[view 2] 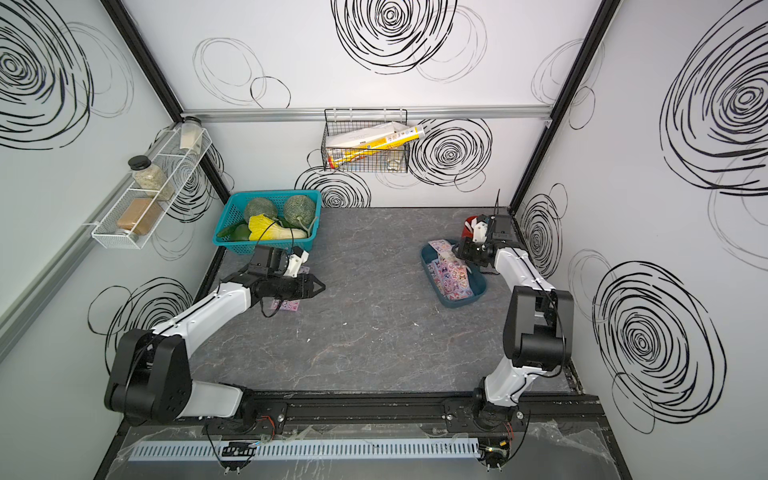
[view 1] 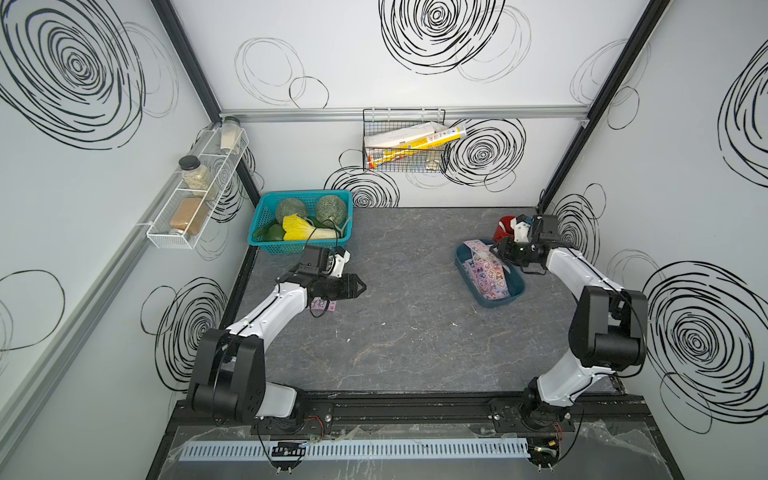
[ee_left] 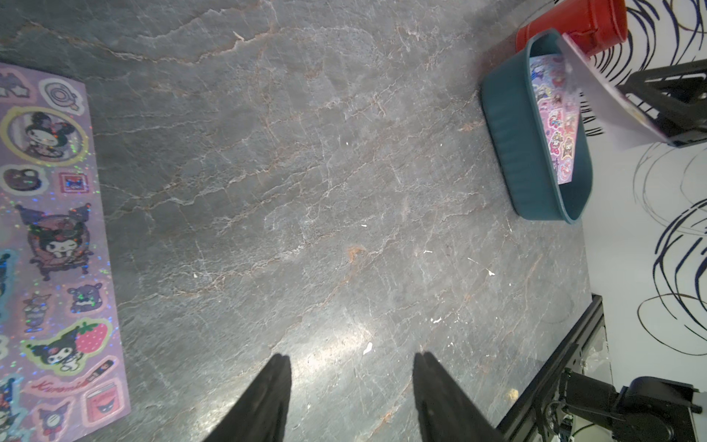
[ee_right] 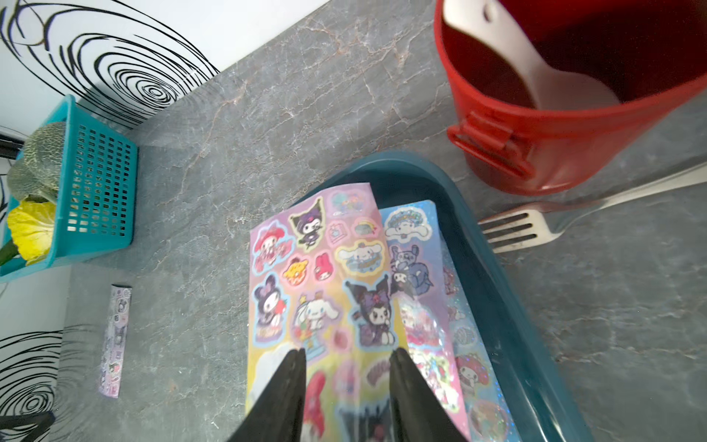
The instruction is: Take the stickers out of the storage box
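A dark teal storage box (view 1: 492, 299) at the right holds several pink sticker sheets (ee_right: 416, 335). My right gripper is shut on the top sticker sheet, which is lifted above the box and bends in the left wrist view. My left gripper hangs open over the table at the left. Beside it a pink sticker sheet (ee_left: 55, 250) lies on the table, partly hidden under the arm in both top views.
A red bucket (ee_right: 545, 147) with a white spoon and a fork (ee_right: 537, 224) sit just behind and beside the box. A turquoise basket (view 1: 260, 241) of produce is at back left. The middle of the table (view 1: 400, 336) is clear.
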